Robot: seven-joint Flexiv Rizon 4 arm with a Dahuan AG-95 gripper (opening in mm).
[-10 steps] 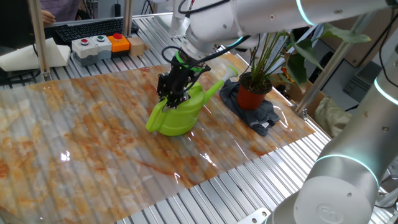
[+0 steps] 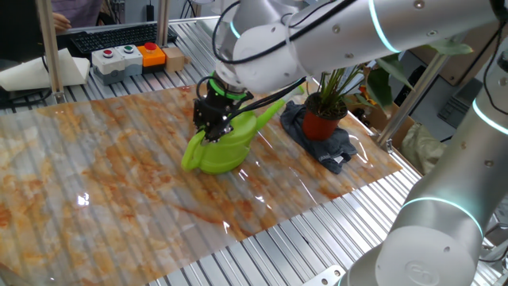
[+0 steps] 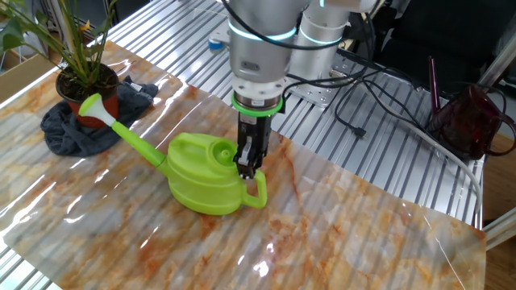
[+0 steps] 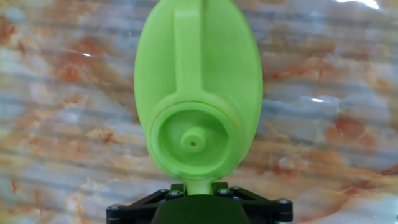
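The light green watering can (image 3: 201, 179) is upright over the marbled sheet; whether its base touches the sheet I cannot tell. Its spout (image 3: 139, 145) points toward the potted plant (image 2: 320, 119), whose pot sits on a dark cloth (image 2: 332, 151). At the can's rear, my gripper is shut on the handle, with a finger (image 4: 178, 188) close against each side of the green strip. The wrist view shows the can's round filler opening (image 4: 194, 142) just ahead of the fingers. The handle's lower part is hidden there.
A control box with buttons (image 2: 119, 65), an orange button box (image 2: 151, 54) and a keyboard (image 2: 107, 38) stand at the back left. A dark red watering can (image 3: 468, 121) is off to the side. Much of the marbled sheet (image 2: 87, 175) is bare.
My gripper and the watering can have shifted slightly left in exterior view 1, together. The arm's wrist has swung left and lower, tilting the gripper differently. The plant stays where it was.
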